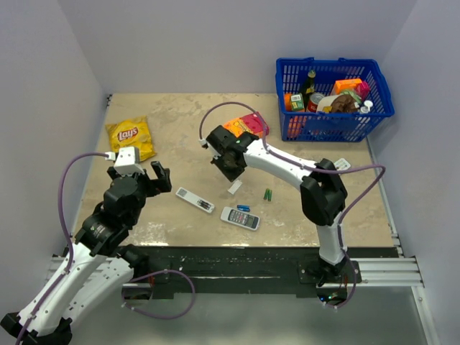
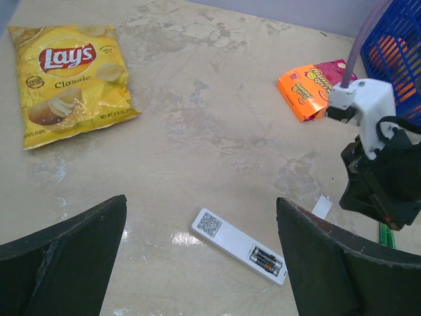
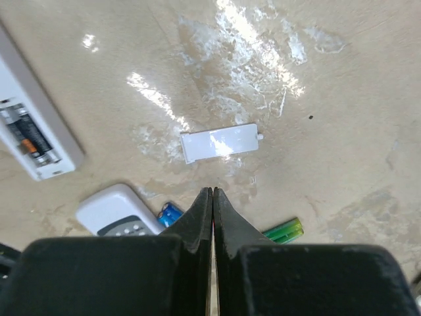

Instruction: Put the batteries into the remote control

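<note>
A white remote point(image 1: 195, 200) lies left of centre, its compartment showing batteries point(image 3: 26, 131). A small white cover point(image 3: 219, 142) lies right of it. A second remote point(image 1: 240, 218), blue batteries point(image 3: 170, 214) and green batteries point(image 3: 283, 232) lie nearby. My right gripper hangs above the table near the cover, shut with nothing visible between its fingers. My left gripper point(image 1: 159, 177) hovers at the table's left, fingers point(image 2: 66, 257) apart and empty.
A chips bag point(image 1: 129, 136) lies back left, an orange snack box point(image 1: 237, 123) back centre, and a blue basket point(image 1: 334, 126) of groceries back right. Another white object point(image 1: 342, 164) at right is partly behind the right arm.
</note>
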